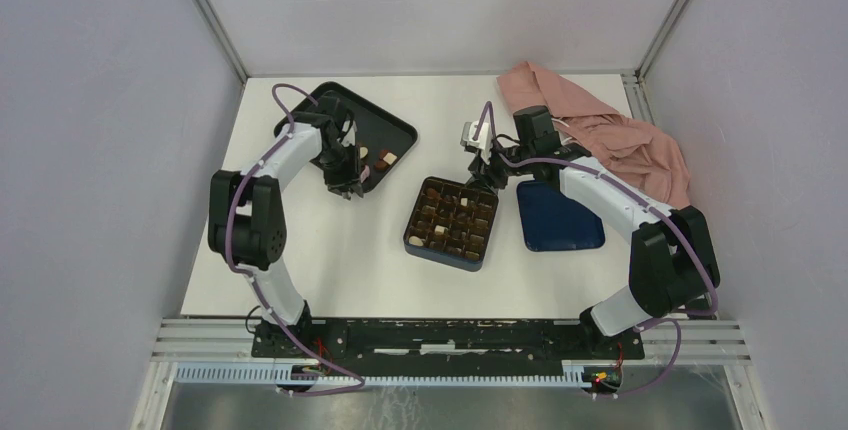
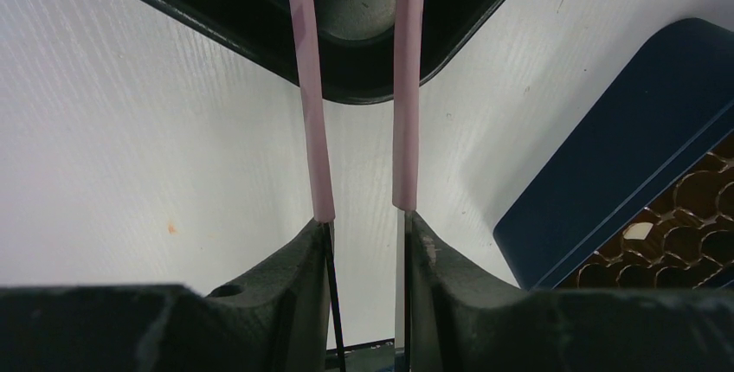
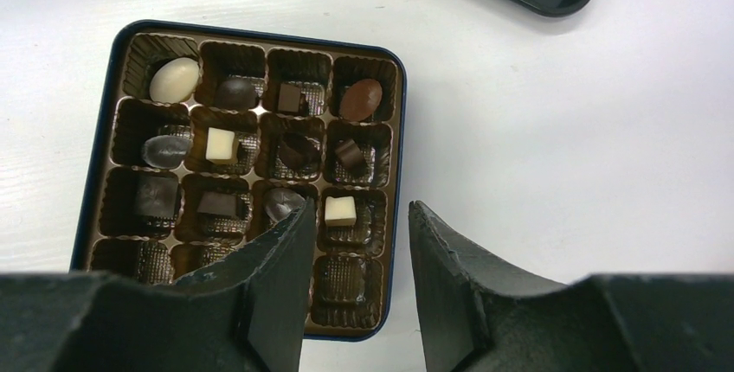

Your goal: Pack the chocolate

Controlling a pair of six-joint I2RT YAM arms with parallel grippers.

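Note:
The chocolate box [image 1: 450,255] sits mid-table, its compartments holding dark, brown and white chocolates [image 3: 340,210]; the lowest visible compartments in the right wrist view look partly empty. My left gripper [image 1: 354,180] is low over the near edge of the dark oval tray [image 1: 385,120]; the pink-tipped tongs it holds [image 2: 407,86] reach the tray, with their ends cut off at the frame's top, so what is between them is hidden. My right gripper hangs over the box's upper area, part open, with nothing visibly held.
Chocolates [image 1: 390,158] lie on the oval tray. A navy tray [image 1: 560,230] is right of the box, with a pink cloth [image 1: 640,155] behind it. The table is clear in front of the oval tray and between it and the box.

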